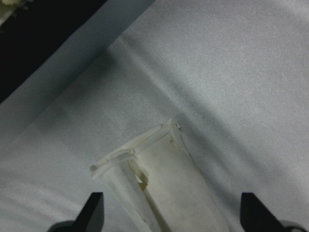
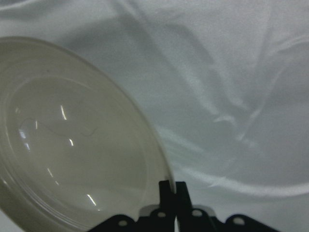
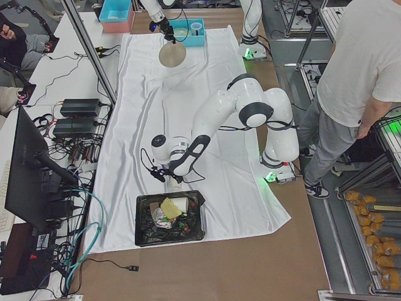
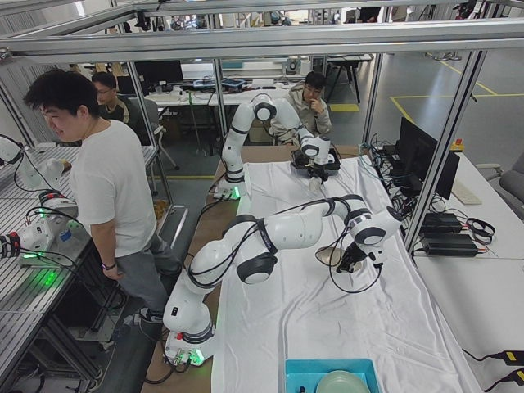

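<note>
A round beige plate [image 3: 171, 55] is near the far end of the cloth; my right gripper is shut on its rim, as the right wrist view shows. At the near end my left gripper stands open over a crumpled, whitish translucent item [image 1: 176, 179], perhaps a carton or wrapper, lying on the cloth. Its fingertips are on either side of that item in the left wrist view. Just beyond it is a black tray [image 3: 141, 229] holding a yellow piece, a white piece and crumpled foil.
A blue bin [image 4: 295, 377] with a green dish stands at the far end. A monitor [image 3: 31, 182] and cables line the table beside the cloth. A person [image 4: 115, 196] stands next to the arms. The middle of the cloth is clear.
</note>
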